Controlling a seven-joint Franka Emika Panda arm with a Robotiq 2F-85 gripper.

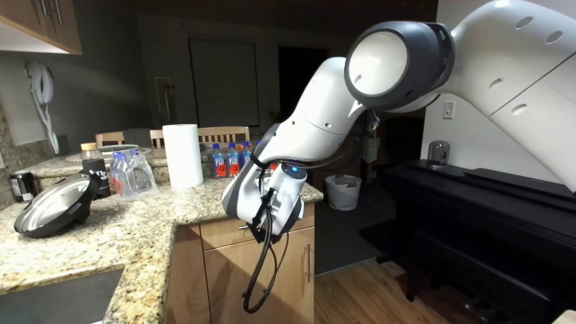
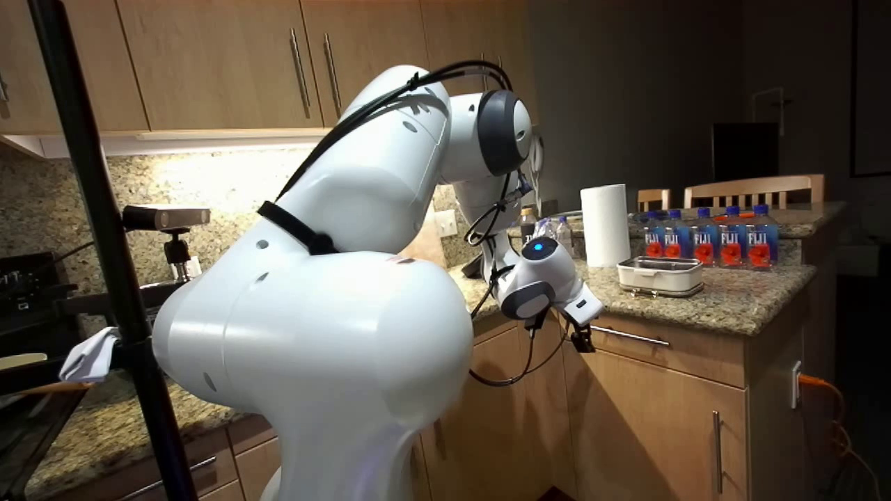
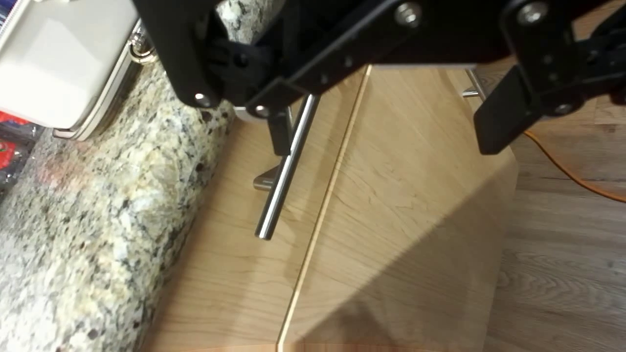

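My gripper is open, its two black fingers wide apart in the wrist view with nothing held. The left fingertip (image 3: 280, 135) appears over the drawer's metal bar handle (image 3: 287, 167); whether it touches cannot be told. The right fingertip (image 3: 499, 117) is over the cabinet door (image 3: 405, 205). Seen in exterior view 2, the gripper (image 2: 582, 338) hangs in front of the drawer, close to the left end of its handle (image 2: 626, 335). In exterior view 1 the fingers are hidden behind the wrist and cables.
A pale lunch box (image 2: 660, 274) sits on the granite counter (image 2: 727, 305) above the drawer. Several water bottles (image 2: 704, 238) and a paper towel roll (image 2: 605, 225) stand behind it. The counter's edge (image 3: 193, 193) runs close to the gripper. Open floor (image 3: 551, 252) lies to the right in the wrist view.
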